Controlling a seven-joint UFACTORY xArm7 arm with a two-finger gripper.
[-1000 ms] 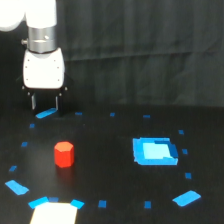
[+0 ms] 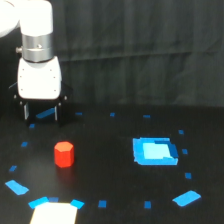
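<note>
A red block (image 2: 64, 153) with a hexagonal outline rests on the black table, left of the middle. Up and to its left hangs my gripper (image 2: 42, 116), below the white and grey arm. Its dark fingers stand apart, with no object visible between them, and they do not touch the block. At the right of the table is a square marked in blue (image 2: 140, 145), with a light blue patch (image 2: 157, 151) inside it.
A pale object (image 2: 53, 213) is cut off by the bottom edge. Blue tape pieces (image 2: 186, 198) and several small blue marks lie around the table. Between the red block and the blue square the surface is clear.
The arm and gripper have come lower and shifted slightly left. The red block and the blue square have not moved.
</note>
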